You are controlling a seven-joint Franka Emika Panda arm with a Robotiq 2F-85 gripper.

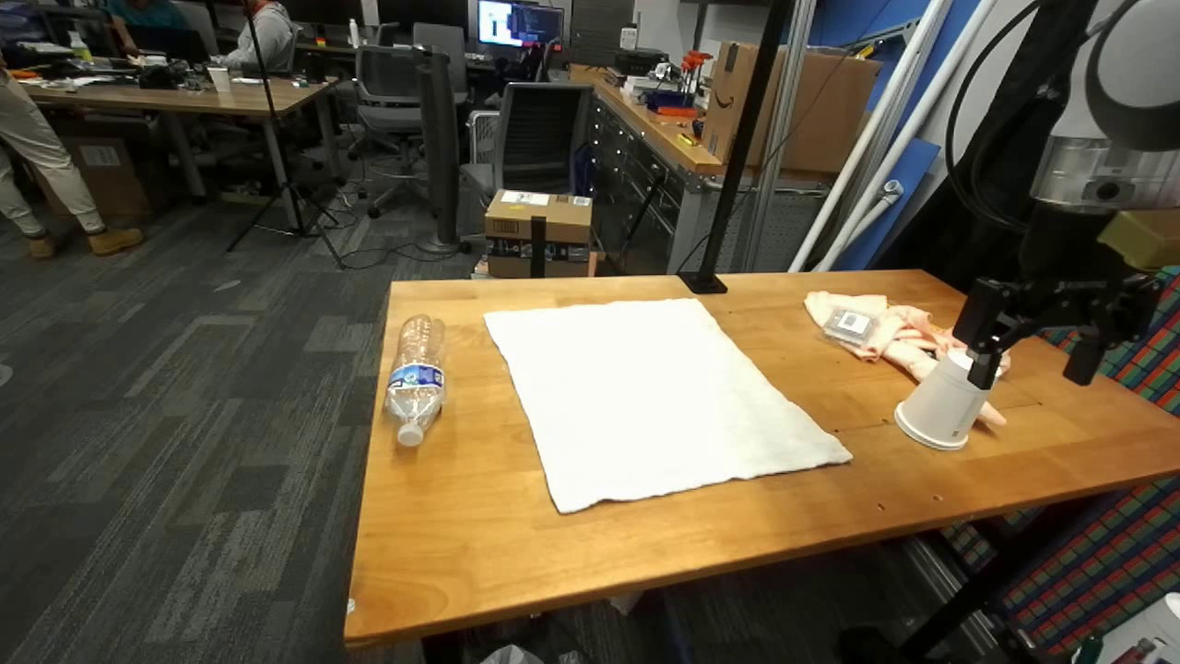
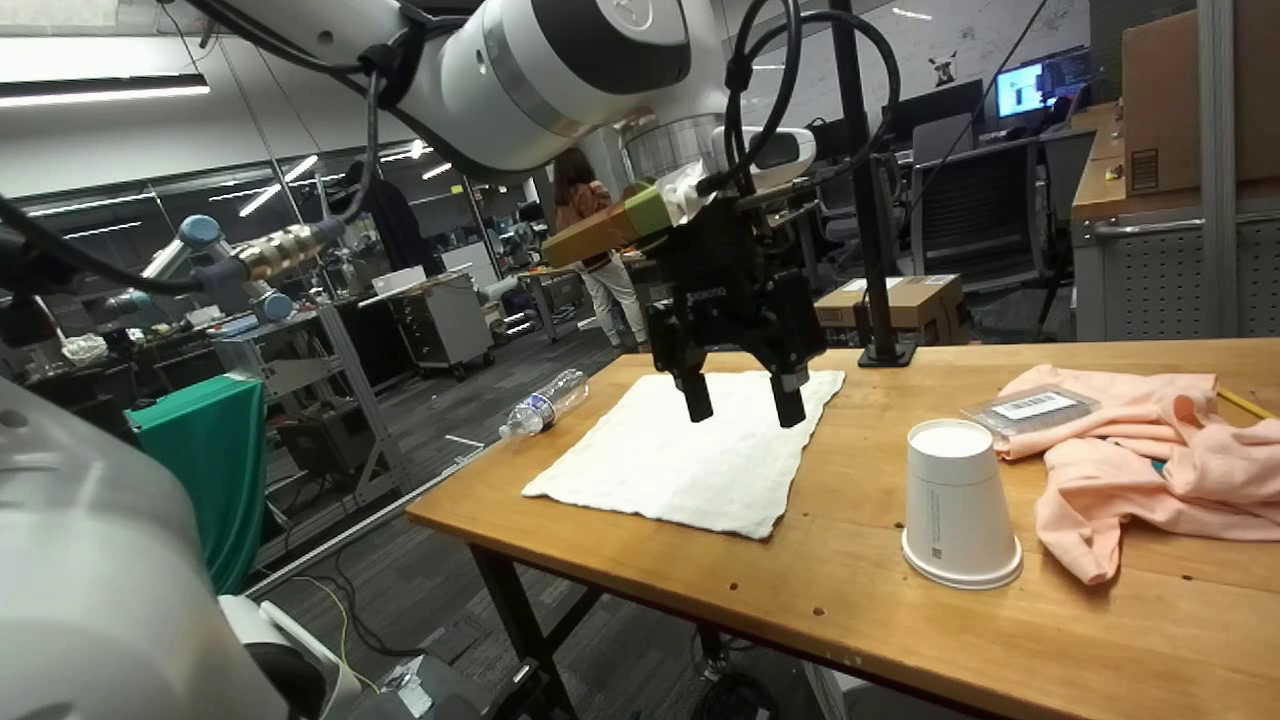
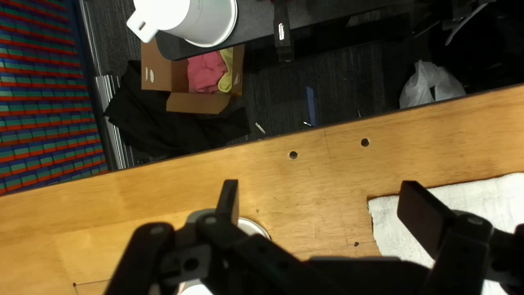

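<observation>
My gripper hangs above the table with its fingers wide apart and nothing between them. In exterior view 1 it shows at the right edge, one of its fingers overlapping the cup in the picture. A white paper cup stands upside down on the table, apart from the gripper in exterior view 2. The wrist view shows only parts of the cup behind the gripper. A white cloth lies flat on the tabletop. On the table's left side a clear plastic bottle lies on its side.
Behind the cup is a crumpled peach cloth with a flat clear packet on it. A black pole rises from the table's back edge. The wooden table's front strip is bare.
</observation>
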